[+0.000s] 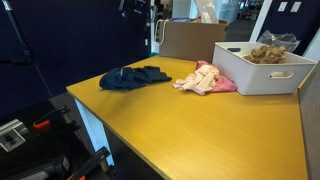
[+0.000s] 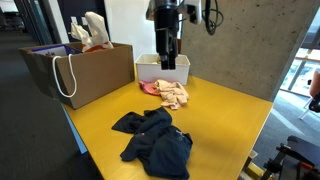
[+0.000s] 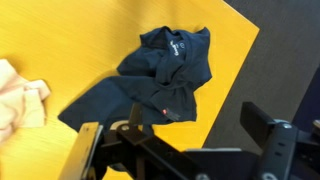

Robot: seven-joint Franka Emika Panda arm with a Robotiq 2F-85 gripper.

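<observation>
A dark navy cloth garment (image 2: 158, 142) lies crumpled on the yellow table, with small pale print on it in the wrist view. My gripper (image 2: 167, 62) is above the table, clear of the cloth. Its fingers are spread wide in the wrist view, nothing between them, and the garment (image 3: 165, 80) lies below. In the first exterior view most of the arm is out of the picture at the top. A pale pink cloth (image 1: 200, 78) rests apart from the navy one, with a brighter pink cloth (image 1: 224, 85) against it.
Behind the pink cloths stands a white bin (image 1: 263, 76) holding a brown item and clear plastic. A cardboard box (image 2: 100, 75) with a white bag occupies the table's back left in the second exterior view. The table's near right part (image 1: 220, 135) is bare.
</observation>
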